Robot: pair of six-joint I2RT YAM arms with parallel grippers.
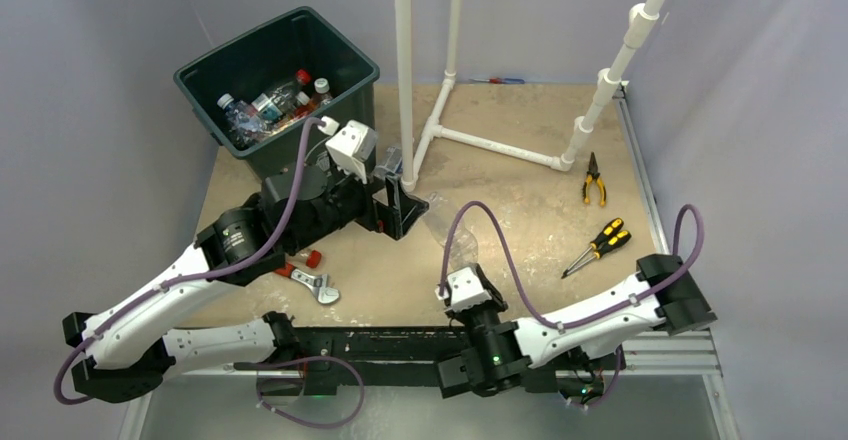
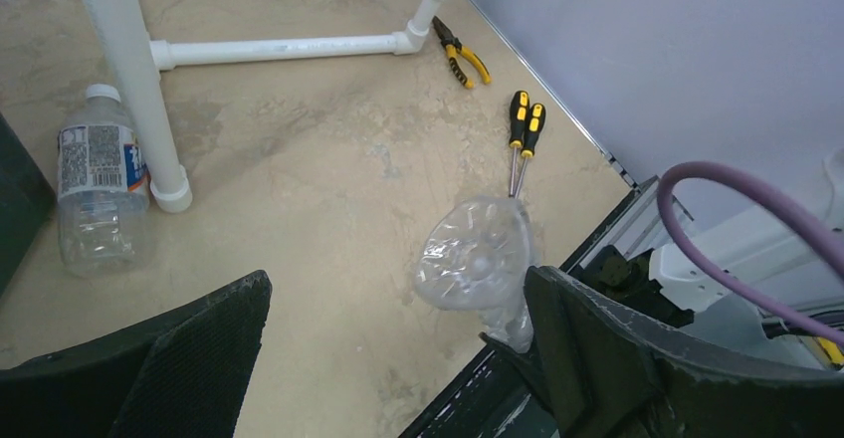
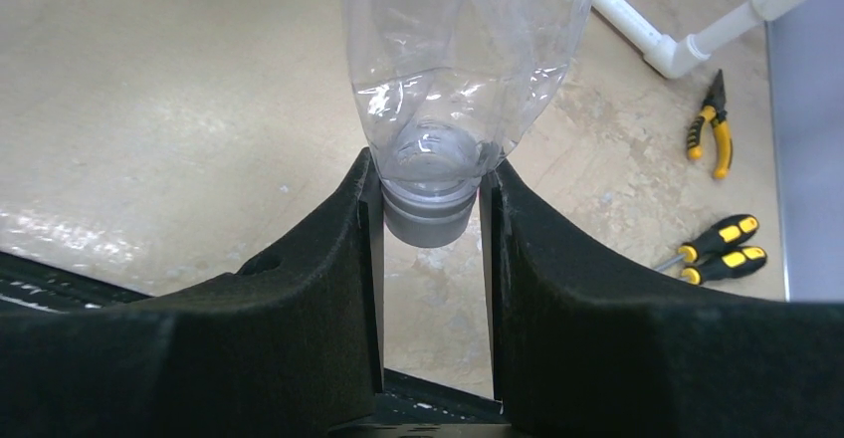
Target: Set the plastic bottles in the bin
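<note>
A crumpled clear bottle (image 1: pixel 445 228) is held by its neck in my right gripper, whose fingers close on it in the right wrist view. My left gripper (image 1: pixel 395 210) hangs open beside the upright pipe, left of that bottle; in the left wrist view nothing is between its fingers. A labelled bottle (image 2: pixel 105 194) lies beside the pipe, near the bin. The green bin (image 1: pixel 340 40) at the back left holds several bottles. A red-capped bottle (image 1: pixel 312 258) is partly hidden under the left arm.
A white PVC frame (image 1: pixel 500 147) stands at the back. Pliers (image 1: pixel 593 180) and two screwdrivers (image 1: pixel 600 245) lie at the right, an adjustable wrench (image 1: pixel 322 290) at the front left. The middle of the board is mostly clear.
</note>
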